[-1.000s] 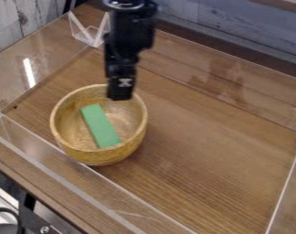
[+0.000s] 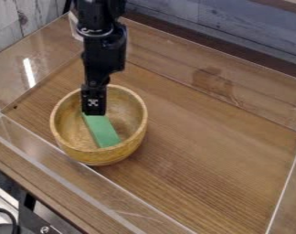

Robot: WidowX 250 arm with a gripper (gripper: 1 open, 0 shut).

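Note:
A wooden bowl (image 2: 126,146) sits at the left of the table, with a green rectangular block (image 2: 104,134) lying inside it. My black gripper (image 2: 94,104) hangs from above over the back part of the bowl, fingers pointing down and open, near the upper end of the green block. Whether the fingertips are inside the rim or just above it is hard to tell.
The wooden table (image 2: 217,155) is bare to the right and behind. Low walls border the back and left. A dark cable and metal parts lie beyond the table's front-left edge.
Over the last second my gripper has moved left and down, from above the back right of the bowl to over the green block. The bowl and block look unmoved.

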